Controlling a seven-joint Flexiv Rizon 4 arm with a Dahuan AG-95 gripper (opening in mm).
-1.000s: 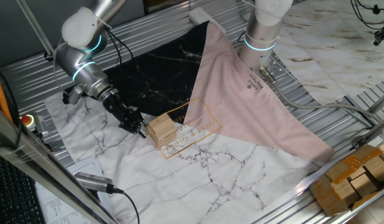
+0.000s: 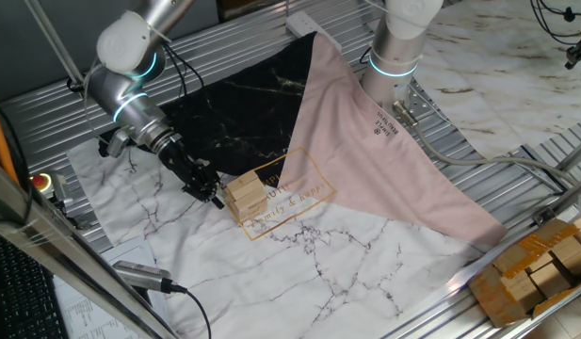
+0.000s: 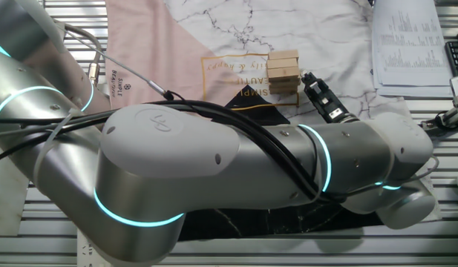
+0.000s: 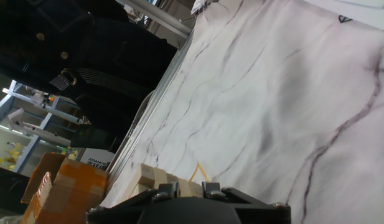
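Observation:
A stack of light wooden blocks (image 2: 245,195) stands on the cloth, over the gold-framed lettering. My gripper (image 2: 218,200) is low beside the stack, on its left in exterior view 1. From the opposite side, exterior view 2 shows a narrow gap between the gripper (image 3: 309,77) and the blocks (image 3: 283,72). In the wrist view, the fingertips of the gripper are a little apart, with part of the blocks (image 4: 145,178) beyond them. Nothing is visibly gripped. The gripper's lower parts cut off the rest of the stack there.
A taped cardboard box (image 2: 502,297) holding more wooden blocks is at the right edge. The marble-patterned cloth (image 2: 365,259) is clear in front of the stack. A small camera-like device (image 2: 144,277) with a cable and a laptop keyboard (image 2: 24,292) occupy the left front.
The arm and gripper have shifted only very slightly beside the stack. The blocks have stayed in place.

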